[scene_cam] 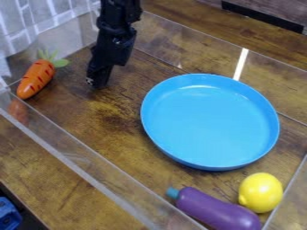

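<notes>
My black gripper (99, 77) is low over the wooden board at the upper left, right of a toy carrot (36, 77) with green leaves; its small fingertips look shut, with nothing visible between them. A blue plate (209, 122) lies on the right half. A purple eggplant (214, 209) and a yellow lemon (260, 191) lie at the bottom right, below the plate.
Clear plastic walls border the wooden work area (108, 135), along the left and bottom. The board is bare between the carrot and the plate. A blue object (7, 216) shows at the bottom left corner.
</notes>
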